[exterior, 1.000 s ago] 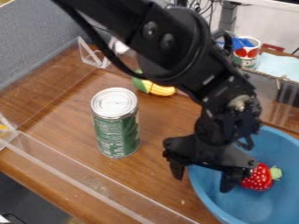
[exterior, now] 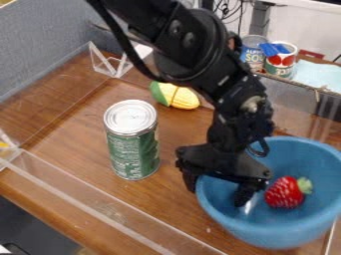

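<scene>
My black gripper (exterior: 221,179) hangs low over the left side of a blue bowl (exterior: 273,224), open, its fingertips inside or at the rim. A strawberry toy (exterior: 285,193) with green leaves lies in the bowl, right of the fingers and apart from them. Whether anything sits beneath the fingers is hidden.
A tall green can (exterior: 132,141) stands on the wooden table (exterior: 80,169) to the left. A toy corn (exterior: 176,96) lies behind it. Cans (exterior: 278,63) and a light cloth are at the back right. Clear panels edge the table.
Over the last second my gripper has shifted a little left, away from the strawberry, which now shows more fully. The bowl appears shifted slightly left.
</scene>
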